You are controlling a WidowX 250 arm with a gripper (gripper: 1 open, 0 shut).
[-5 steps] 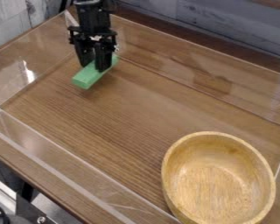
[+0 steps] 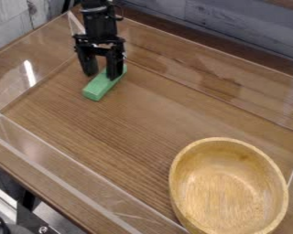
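My gripper [image 2: 98, 57] hangs from the top of the camera view, black, its fingers open above and around the upper part of a green block [image 2: 103, 86]. The block lies tilted on the wooden table [image 2: 136, 146]. Whether the fingers touch it cannot be told.
A large empty tan bowl [image 2: 229, 183] stands at the lower right. The rest of the table is clear, with dark edges at the back and at the lower left.
The gripper has moved slightly and its fingers appear spread wider apart. More of the green block's upper end now shows between them.
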